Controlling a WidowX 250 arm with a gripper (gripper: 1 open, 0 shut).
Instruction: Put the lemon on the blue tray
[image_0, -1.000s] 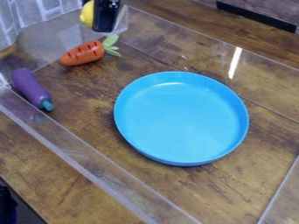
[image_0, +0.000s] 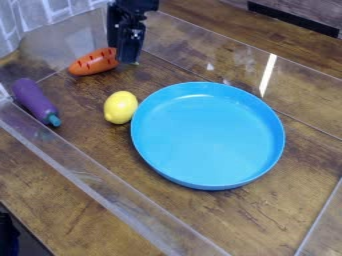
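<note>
The yellow lemon (image_0: 120, 107) lies on the wooden table, just left of the blue tray (image_0: 275, 150) and outside its rim. Whether it touches that rim I cannot tell. My dark gripper (image_0: 130, 60) hangs farther back, above and beyond the lemon, near the carrot's leafy end. No lemon is in it, and the view is too small and dark to show how far its fingers are apart. The tray is empty.
An orange carrot (image_0: 94, 62) lies behind the lemon, its green top hidden by the gripper. A purple eggplant (image_0: 36, 101) rests at the left by a clear plastic edge (image_0: 100, 185). Bare wood surrounds the tray's right side.
The lemon was up at the gripper and is now on the table. It now lies closer to the camera, beside the tray. My gripper has come lower in the view.
</note>
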